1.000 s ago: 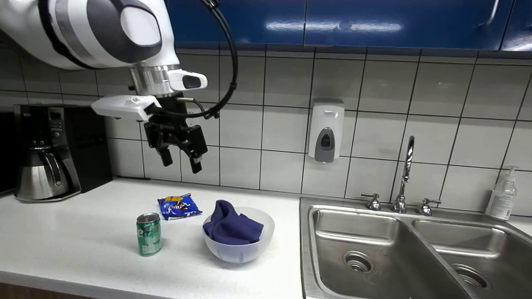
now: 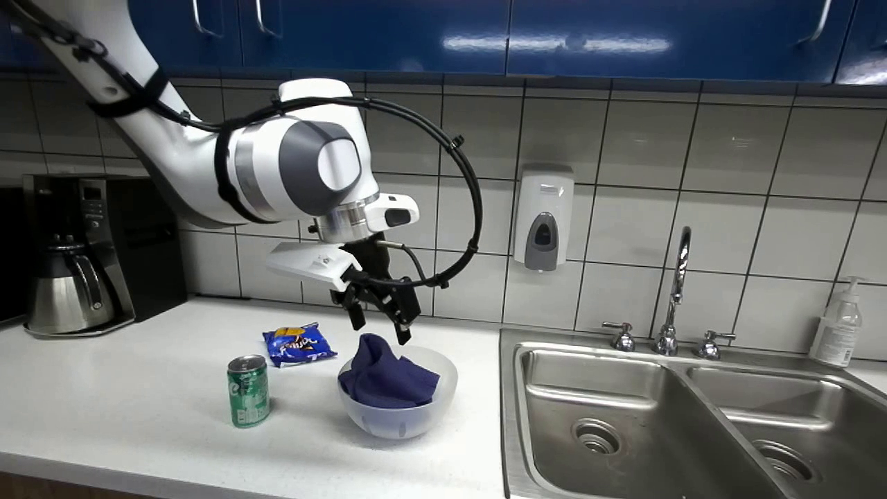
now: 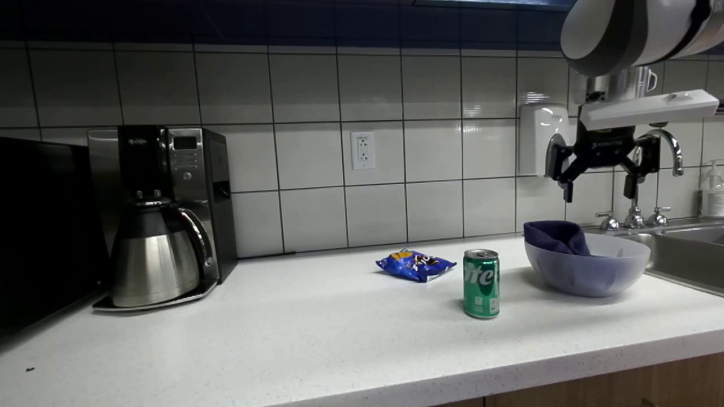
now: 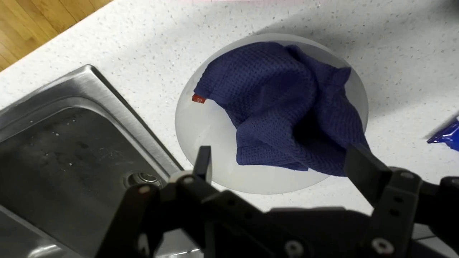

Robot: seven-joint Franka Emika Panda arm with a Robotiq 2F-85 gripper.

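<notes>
A dark blue cloth [image 2: 389,378] with a small red tag [image 4: 198,99] lies crumpled in a translucent white bowl [image 2: 399,423], one fold standing above the rim. Above the bowl is my gripper [image 2: 380,331], its fingers wide apart and nothing between them. In the wrist view the cloth [image 4: 275,103] fills much of the bowl [image 4: 215,150], and one fingertip [image 4: 361,165] overlaps the cloth's edge in the picture. Exterior view 2 shows a clear gap between the gripper [image 3: 599,193] and the cloth [image 3: 553,236].
Left of the bowl stand a green soda can [image 2: 249,391] and, farther back, a blue snack bag [image 2: 299,344]. A steel sink [image 2: 508,399] lies to the right. The coffee maker [image 3: 220,203] is at the far left, with open counter between.
The arm has come down and to the right, bringing my open gripper from above the snack bag to above the bowl. Cloth, bowl, can and bag have stayed in place.
</notes>
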